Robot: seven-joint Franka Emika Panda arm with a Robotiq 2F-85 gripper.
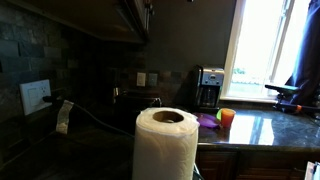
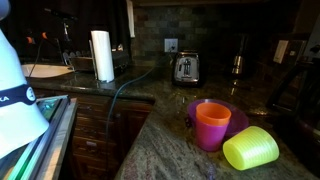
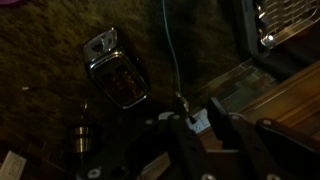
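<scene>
In the wrist view my gripper is high over the counter, its dark fingers a little apart. A pale wall outlet (image 3: 201, 123) shows between them, well beyond their tips, with a dark plug in it. Neither exterior view shows the gripper; only part of the white arm (image 2: 20, 105) appears at the left of exterior view 2. An orange cup (image 1: 227, 116) sits beside the purple bowl (image 1: 208, 121). In exterior view 2 a pink cup (image 2: 211, 134) stands in that bowl's area, with a yellow-green cup (image 2: 250, 148) lying on its side to the right.
A paper towel roll (image 1: 165, 150) stands close to exterior view 1. The toaster (image 3: 118, 78) is left of my gripper, with a cable (image 3: 171, 45) crossing the counter. A metal dish rack (image 3: 285, 20) lies to the upper right. The coffee maker (image 1: 208, 88) stands near the window.
</scene>
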